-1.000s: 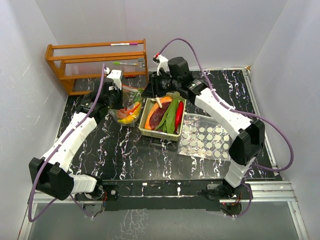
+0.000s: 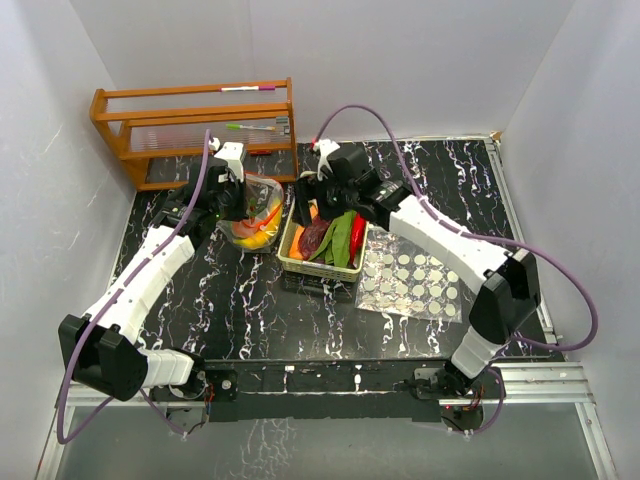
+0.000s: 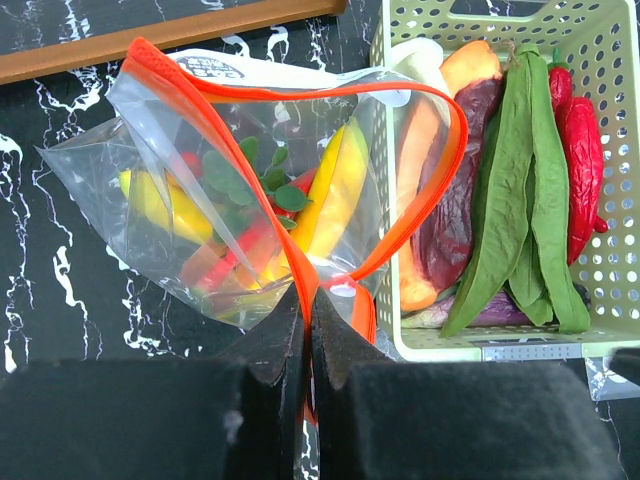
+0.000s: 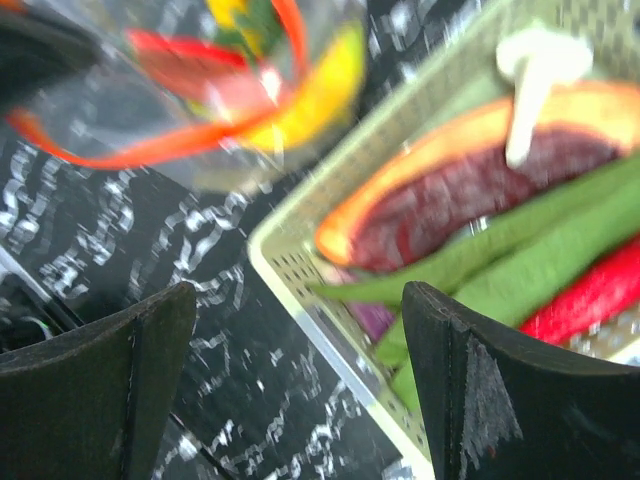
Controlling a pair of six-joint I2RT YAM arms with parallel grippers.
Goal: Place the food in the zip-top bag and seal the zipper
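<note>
My left gripper is shut on the orange zipper edge of the clear bag (image 3: 110,160), which holds yellow food (image 3: 330,190), red pieces and green leaves. Right of it stands the green basket (image 3: 520,345) with long green leaves (image 3: 545,210), red peppers (image 3: 580,170), a dark red piece (image 3: 450,190), orange pieces and a white item (image 4: 530,95). My right gripper is open over the basket's near side, nothing between its fingers; its view is blurred.
A wooden rack (image 2: 125,130) with markers stands at the back left. A clear sheet of round discs (image 2: 405,290) lies right of the basket. The front of the black counter is clear.
The right arm went in toward the bag and has since drawn back to the right over the basket. The left arm is unchanged.
</note>
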